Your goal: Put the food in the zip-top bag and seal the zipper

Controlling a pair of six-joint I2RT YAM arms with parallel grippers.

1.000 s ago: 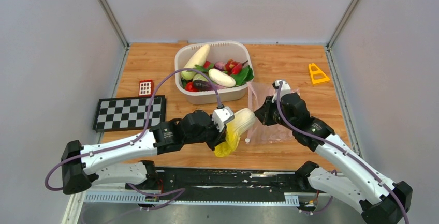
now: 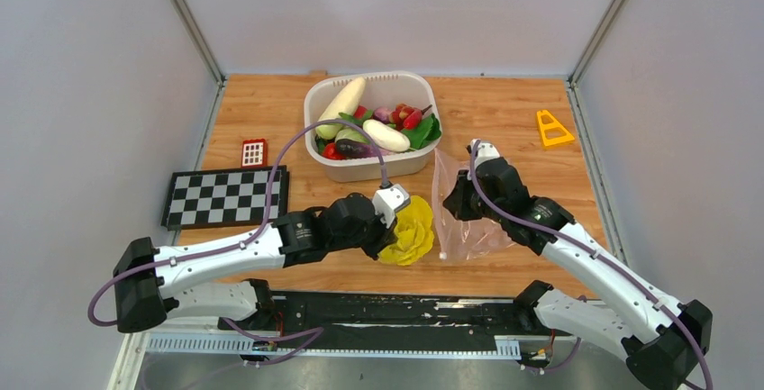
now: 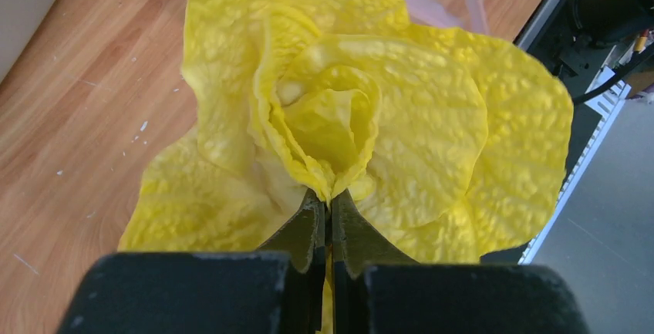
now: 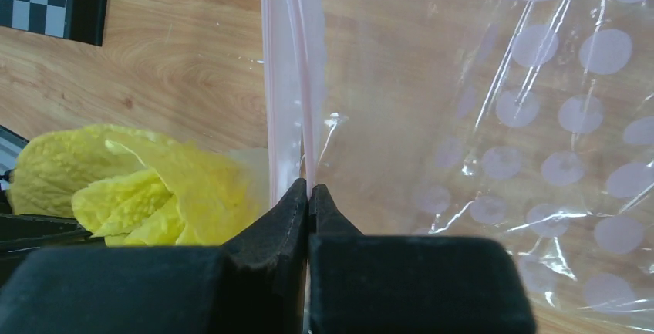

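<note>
A yellow-leafed cabbage [image 2: 413,232] hangs from my left gripper, which is shut on its leaves; its crinkled leaf side fills much of the left wrist view. Beside it, to the right, is the clear zip top bag [image 2: 464,232] with pale dots. My right gripper is shut on the bag's zipper edge [image 4: 308,79], and the bag spreads out to the right of the fingers. In the right wrist view the cabbage lies just left of that edge.
A white basket [image 2: 369,171] of vegetables stands at the back. A checkerboard [image 2: 225,196] and red object [image 2: 254,153] lie on the left, a yellow triangle [image 2: 554,129] at the back right.
The cabbage in my left gripper has turned, its pale stem end no longer showing from above, only yellow leaves. My right gripper has shifted slightly toward the left.
</note>
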